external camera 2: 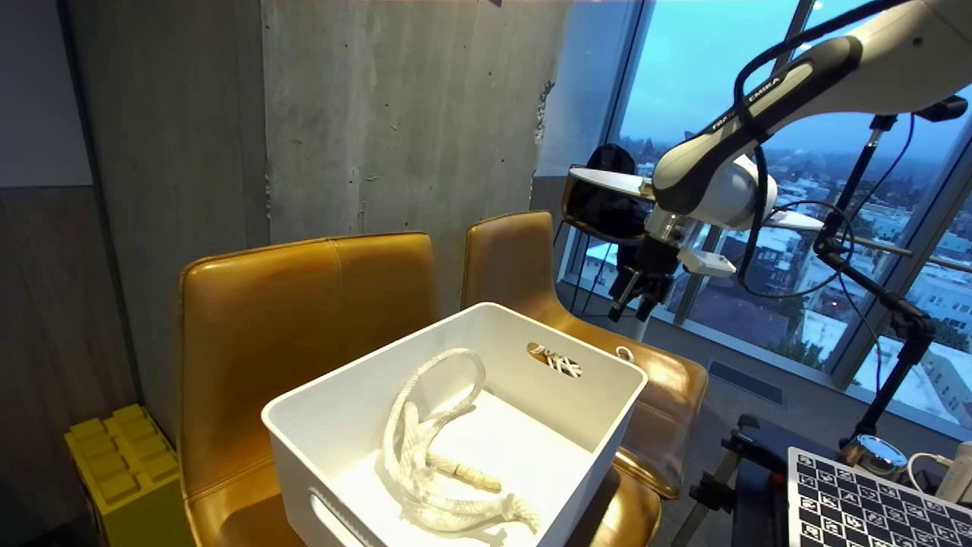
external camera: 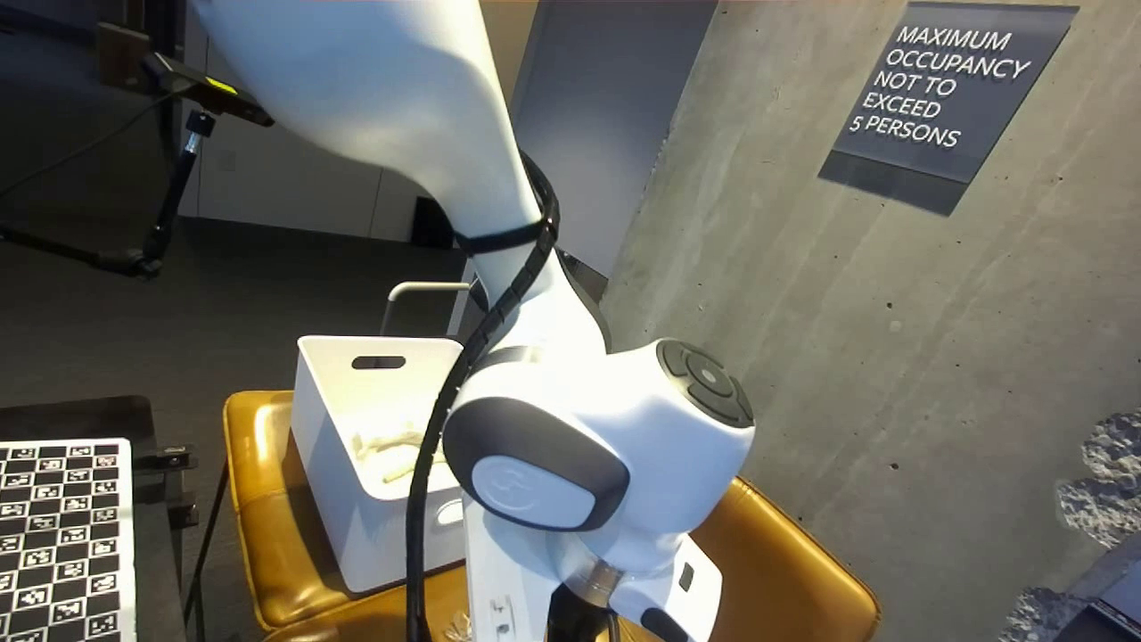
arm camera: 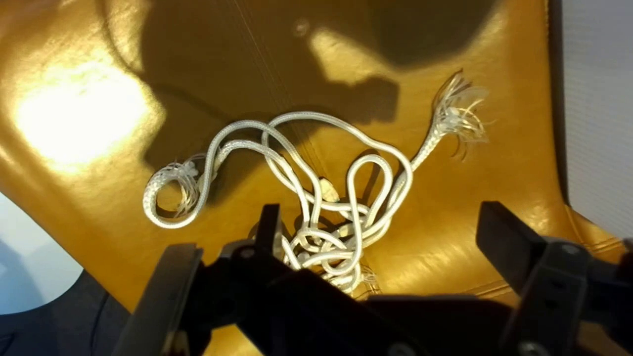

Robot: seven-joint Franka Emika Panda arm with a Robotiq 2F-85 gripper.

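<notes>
My gripper stands open in the wrist view, its black fingers wide apart with nothing held. Below it, a thin white rope (arm camera: 316, 204) lies loosely tangled on a tan leather chair seat (arm camera: 451, 249), with frayed ends to the left and upper right; the fingers hide part of the pile. Exterior view 2 has the gripper (external camera 2: 640, 296) above the far chair, beyond the white box (external camera 2: 314, 383). A thicker white rope (external camera 2: 442, 510) is coiled inside that box. In exterior view 1 the arm hides the seat beneath it, and the fingers are below the frame.
The box's tall side wall (arm camera: 599, 118) borders the seat at the right of the wrist view. Chair backs (external camera 2: 310, 301) rise near the concrete wall (external camera 2: 401, 118). A checkered board (external camera: 64, 535) and camera stand (external camera: 176, 193) are off to the side.
</notes>
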